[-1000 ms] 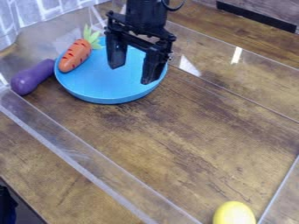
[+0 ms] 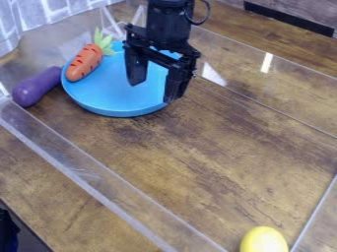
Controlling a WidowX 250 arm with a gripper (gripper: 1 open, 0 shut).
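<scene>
A black gripper point(image 2: 157, 71) hangs over the blue plate point(image 2: 112, 98), its two fingers spread apart with nothing visible between them. An orange carrot with a green top point(image 2: 85, 62) rests on the plate's left part. Left of the plate, outside it, lies a purple eggplant point(image 2: 35, 87). A yellow oval object point(image 2: 263, 239) sits at the bottom right, cut by the frame's edge.
The brown wooden surface point(image 2: 184, 167) is clear through the middle and right. Clear strips run along the lower left and the right side. A white tiled area point(image 2: 27, 15) shows at the top left corner.
Over the last second the gripper has shifted slightly and its fingers have changed angle a little. The carrot, eggplant, plate and yellow object have stayed where they were.
</scene>
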